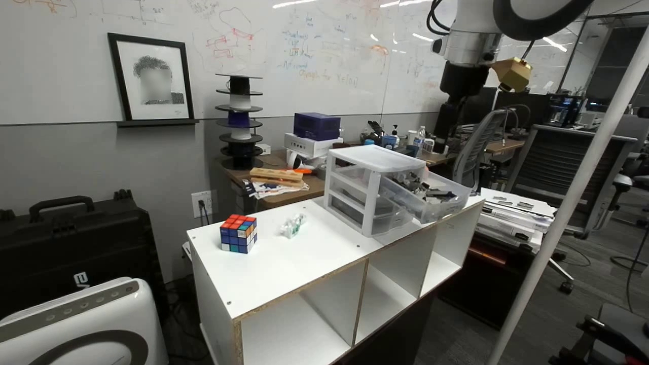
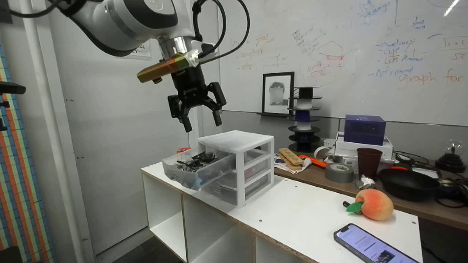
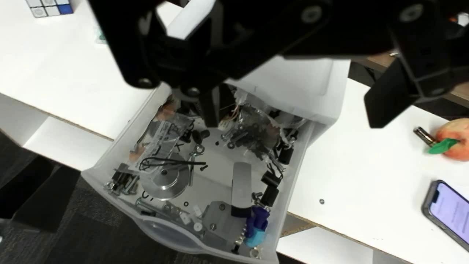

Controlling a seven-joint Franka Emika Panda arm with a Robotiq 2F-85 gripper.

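My gripper (image 2: pixel 203 124) stands open above the clear drawer (image 2: pixel 177 175), with nothing between its fingers. That drawer is pulled out from the top of a small white drawer unit (image 2: pixel 234 139). Looking down in the wrist view, the drawer holds screws, bags, a round metal disc (image 3: pixel 166 181) and blue and purple pieces (image 3: pixel 257 226). A grey block with a black end (image 3: pixel 241 187) lies on top near the drawer's front right. In exterior view 1 the gripper (image 1: pixel 445 146) hangs behind the drawer, its fingers hard to make out.
On the white cabinet top, a Rubik's cube (image 1: pixel 238 233) and a small clear packet (image 1: pixel 293 225) lie on one side of the unit. A toy peach (image 2: pixel 375 204) and a phone (image 2: pixel 373 245) lie on the other. Bare surface surrounds them.
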